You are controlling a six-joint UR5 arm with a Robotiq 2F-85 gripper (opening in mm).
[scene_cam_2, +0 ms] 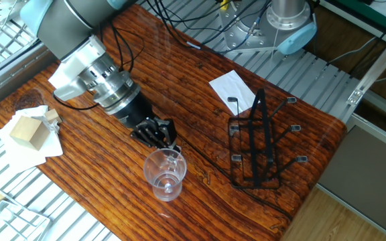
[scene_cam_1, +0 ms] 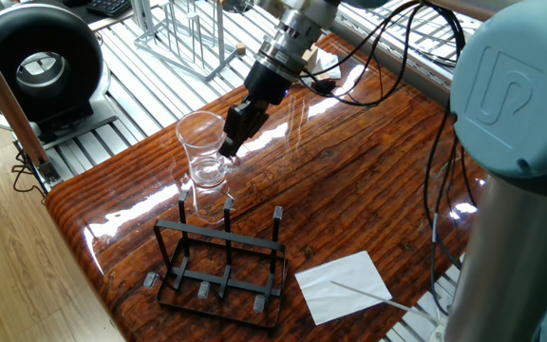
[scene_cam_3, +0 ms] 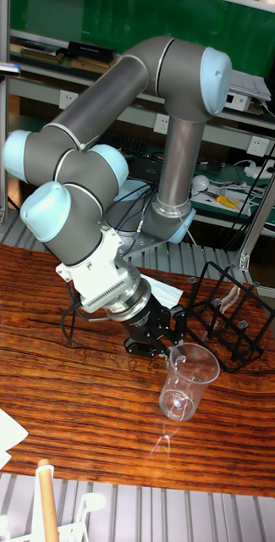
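A clear, empty glass with a handle point(scene_cam_1: 204, 157) stands upright on the glossy wooden table. My black gripper point(scene_cam_1: 228, 150) reaches down to its handle side, with the fingertips right at the handle. From exterior view 2, the gripper point(scene_cam_2: 171, 145) is just above the glass's rim point(scene_cam_2: 154, 156) on the side towards the arm. In exterior view 3 the gripper point(scene_cam_3: 173, 345) is at the far edge of the glass point(scene_cam_3: 189, 384), behind it. Whether the fingers close on the handle is too small and dark to make out.
A black wire rack point(scene_cam_1: 224, 275) with upright prongs stands on the table, beside a white paper sheet point(scene_cam_1: 342, 287). Wooden blocks point(scene_cam_2: 31, 132) lie on white paper at the table's edge. Cables point(scene_cam_1: 435, 180) hang along the arm. Bare tabletop surrounds the glass.
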